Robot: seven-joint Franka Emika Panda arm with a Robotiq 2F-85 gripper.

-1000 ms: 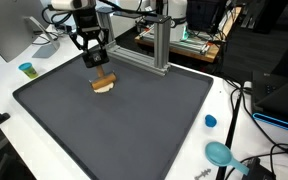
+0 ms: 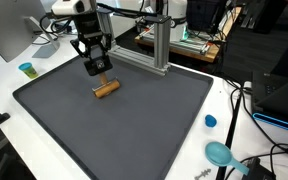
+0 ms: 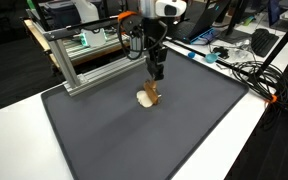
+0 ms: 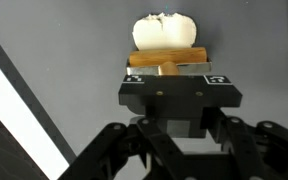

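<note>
A wooden brush-like tool [image 2: 107, 89] with a short handle is at the far part of the grey mat. In the wrist view its wooden bar [image 4: 169, 57] lies across the picture, with a cream-white head [image 4: 164, 33] beyond it. My gripper is shut on the wooden handle [image 4: 168, 69], which shows between the fingers. From the second exterior view, the white head [image 3: 145, 98] faces outward beside the wood, low over the mat. Whether the tool touches the mat cannot be made out.
The grey mat [image 2: 144, 125] is mostly bare in front of the tool. A green-and-blue cup [image 2: 27, 70] stands off its left corner. A teal ladle-like item [image 2: 224, 155] and a blue object [image 2: 210, 121] lie at the right. A metal post and rail [image 2: 161, 45] stand behind.
The arm has moved only a little.
</note>
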